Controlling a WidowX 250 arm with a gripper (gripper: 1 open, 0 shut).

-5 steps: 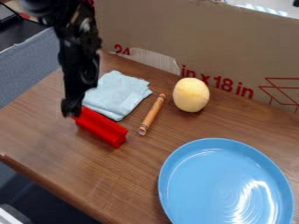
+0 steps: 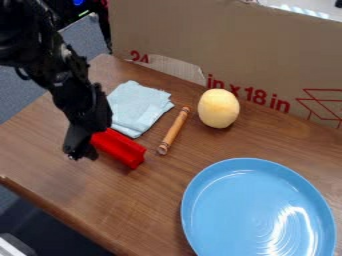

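Note:
My black gripper (image 2: 83, 145) is low over the wooden table at the left, open, its fingers just beside the upper-left end of a red block lying on the wood. Whether the fingers touch the block cannot be told. A folded light-blue cloth (image 2: 139, 105) lies behind the block. A small wooden rolling pin (image 2: 175, 130) rests to the right of both, and a pale yellow oval object (image 2: 218, 108) sits further right.
A blue plate (image 2: 247, 209) takes up the front right of the table. A cardboard box wall (image 2: 227, 40) stands along the back. The table's left edge drops to a dark floor.
The gripper has moved down and slightly left beside the red block's end. The objects on the table look unmoved.

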